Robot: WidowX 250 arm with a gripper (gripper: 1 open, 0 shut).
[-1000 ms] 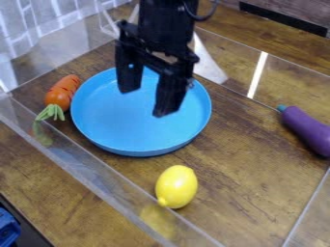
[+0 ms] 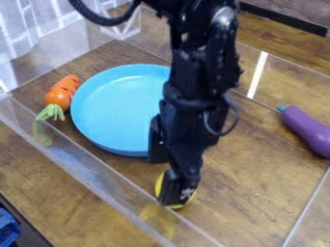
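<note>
My black gripper (image 2: 183,164) is in the middle of the view, lowered over a yellow oval object (image 2: 172,196), which its fingers largely hide. The fingers stand open; whether they touch the object I cannot tell. A blue plate (image 2: 106,114) lies behind and left of the gripper, partly covered by the arm.
An orange carrot with green top (image 2: 61,93) lies left of the plate. A purple eggplant (image 2: 307,130) lies at the right. Bare wooden table (image 2: 258,198) is at lower right. A clear plastic edge crosses the lower left, with something blue in the corner.
The gripper has come down and toward the front, from over the blue plate to over the yellow object, which it now largely covers.
</note>
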